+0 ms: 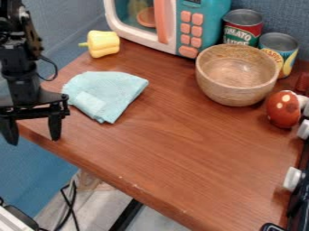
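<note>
The black gripper (32, 126) hangs at the left edge of the wooden table, its two fingers apart and pointing down, with nothing visible between them. Just right of it a folded light-blue cloth (105, 93) lies on the table (182, 171). No orange object shows by the gripper.
A yellow pepper-like toy (101, 43) and a toy microwave (154, 20) stand at the back. A wooden bowl (236, 86), two cans (243, 28) and a red spotted toy (283, 109) are at the right. The front middle of the table is clear.
</note>
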